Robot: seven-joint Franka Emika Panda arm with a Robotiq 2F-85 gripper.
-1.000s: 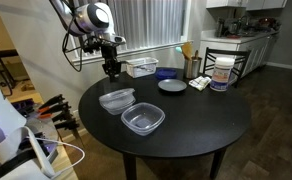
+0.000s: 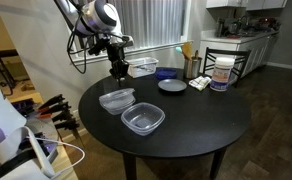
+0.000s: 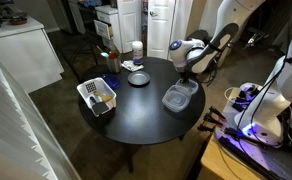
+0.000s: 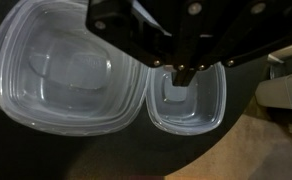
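Two clear plastic containers stand on the dark round table. The squarish one point(image 2: 143, 119) is nearer the front edge, and the other point(image 2: 117, 101) sits to its left. My gripper point(image 2: 119, 76) hangs above the table, beyond the left container. From the wrist, the larger-looking container point(image 4: 66, 68) fills the left and the smaller-looking one point(image 4: 191, 112) lies partly behind my gripper. The fingers are together, with nothing visible between them. Both containers look empty, and I cannot make out a lid.
A dark plate point(image 2: 172, 86), a blue bowl point(image 2: 166, 73), a white basket point(image 2: 142, 67), a utensil holder point(image 2: 194, 67) and a white tub point(image 2: 223, 73) stand toward the back. The table's right side point(image 2: 206, 115) is clear.
The arm has reached out a little to the right in exterior view 1, with the gripper shifting over the table. The containers have stayed in place.
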